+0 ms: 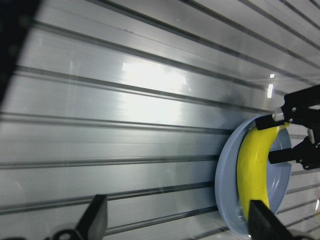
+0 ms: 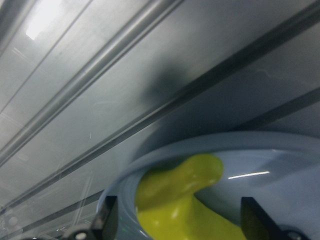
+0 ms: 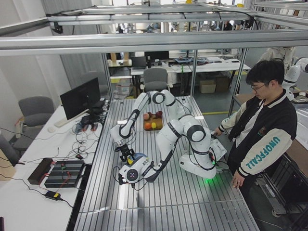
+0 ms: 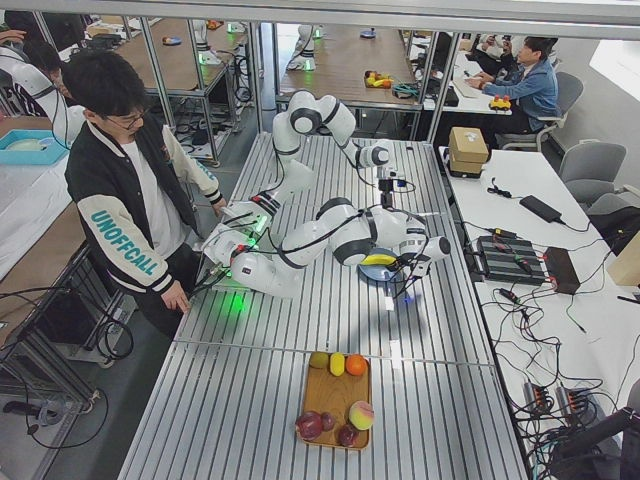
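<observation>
A yellow banana [image 1: 252, 170] lies in a blue oval dish [image 1: 227, 180] on the slatted metal table [image 1: 100, 150]. In the left wrist view the other arm's black fingers reach over the banana's upper end. My right gripper is low over the dish, the banana between or just below its fingertips; whether they grip it cannot be told. My left gripper hangs over the table beside the dish, its fingertips apart, with bare metal between them.
A wooden tray [image 4: 336, 385] of several fruits stands apart on the table. A man [image 3: 264, 125] stands at the table's side. Monitor, power units and cables fill the side desk.
</observation>
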